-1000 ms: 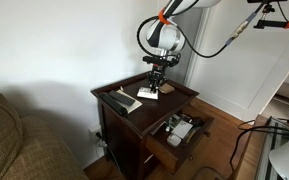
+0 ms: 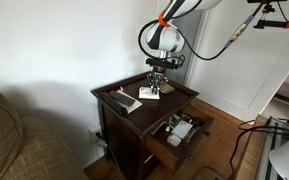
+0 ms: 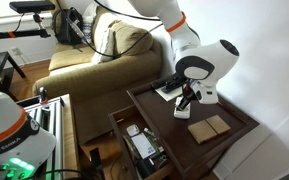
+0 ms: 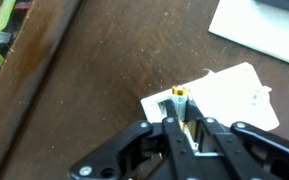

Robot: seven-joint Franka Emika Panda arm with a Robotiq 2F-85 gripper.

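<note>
My gripper is shut on a small slim object (image 4: 180, 92) with an orange-yellow tip. Its lower part is hidden between the dark fingers, so I cannot tell exactly what it is. Beneath it, a white rectangular card or pad (image 4: 232, 98) lies flat on the dark brown cabinet top (image 4: 94, 95). In the second exterior view the gripper (image 3: 187, 101) points down just over this white piece (image 3: 181, 112). Whether the held object touches it, I cannot tell.
An open drawer (image 3: 142, 142) with several pale items juts from the cabinet front. A brown flat piece (image 3: 209, 128) lies on the top beside the gripper. Paper and a dark item (image 2: 114, 103) lie on the other side. The wall stands close behind.
The gripper appears to have shifted only slightly over the white piece. Everything else in the first exterior view looks the same.
</note>
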